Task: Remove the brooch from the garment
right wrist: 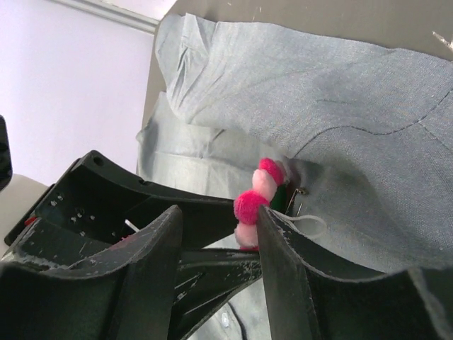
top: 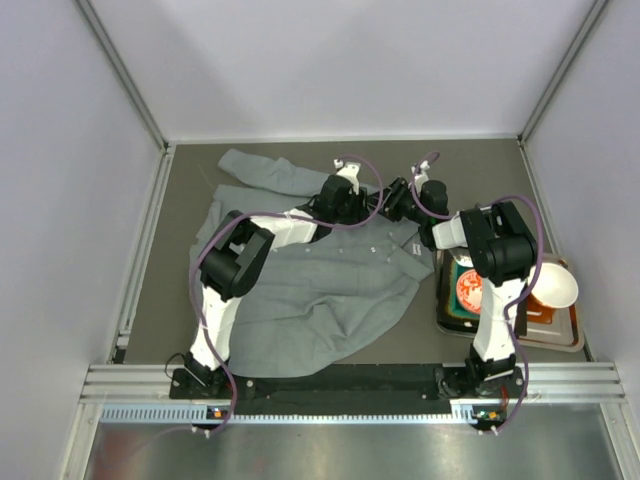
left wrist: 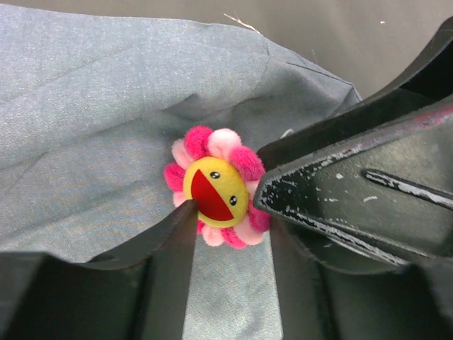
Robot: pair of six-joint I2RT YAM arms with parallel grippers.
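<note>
The pink flower brooch [left wrist: 215,185] with a yellow smiling face is on the grey-blue garment [top: 310,300]. In the left wrist view my left gripper has its fingertips just below and at the brooch, apparently apart. The black body of my right gripper rises beside the brooch's right side. In the right wrist view the brooch shows edge-on beside my right gripper, with a metal pin behind it; whether anything is gripped is unclear. From above, both grippers meet over the garment's upper part, largely hiding the brooch.
A tray [top: 550,340] with a white bowl [top: 555,288] and an orange-patterned item stands at the right, under my right arm. Walls bound the table on the back and sides; bare table shows along the back edge.
</note>
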